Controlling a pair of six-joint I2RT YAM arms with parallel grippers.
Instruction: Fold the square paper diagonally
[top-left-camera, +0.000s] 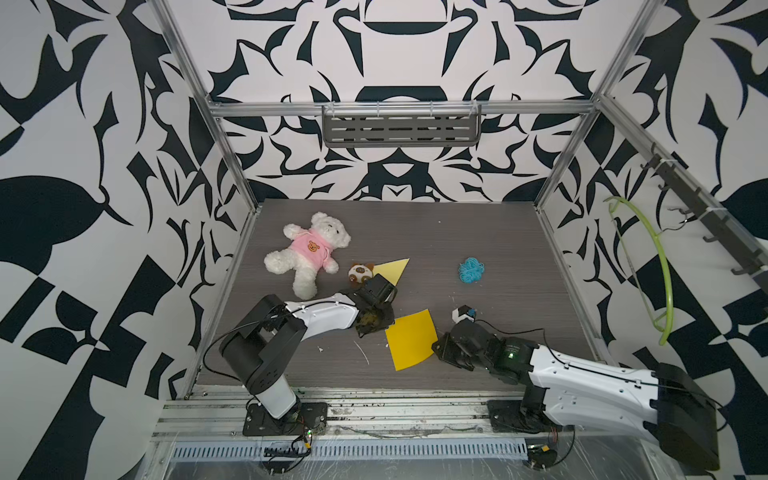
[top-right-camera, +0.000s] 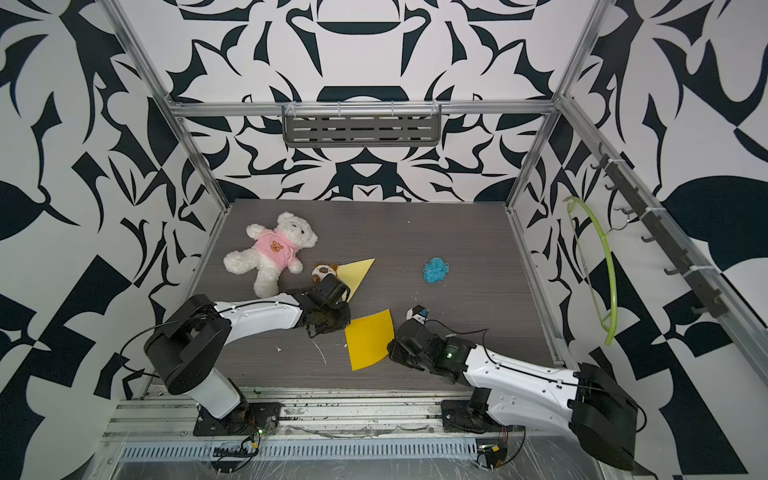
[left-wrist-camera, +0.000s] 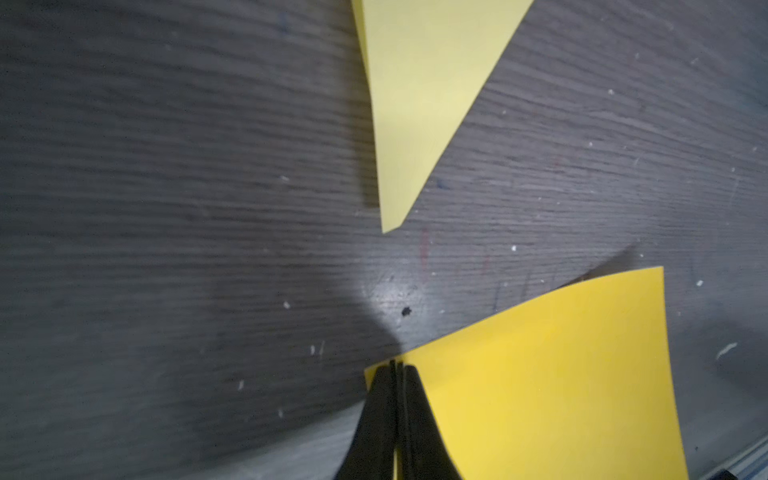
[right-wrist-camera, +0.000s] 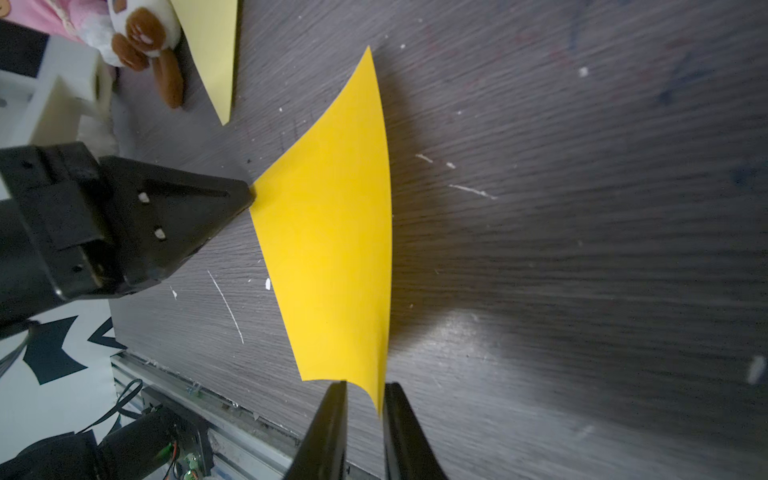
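Observation:
The bright yellow square paper (top-left-camera: 410, 342) lies near the table's front, its far and side edges lifted or curved in the right wrist view. My left gripper is shut at the paper's left corner, in the left wrist view over that corner; whether paper is between its fingertips is unclear. My right gripper stands part open at the paper's right edge, where a corner bends up between or just beside its fingertips. A paler yellow folded triangle (left-wrist-camera: 432, 88) lies behind the square, apart from it.
A white teddy bear (top-left-camera: 308, 248) and a small brown-white plush (top-left-camera: 359, 273) lie at the back left. A blue knitted object (top-left-camera: 471, 269) sits right of centre. The back and right of the table are mostly clear.

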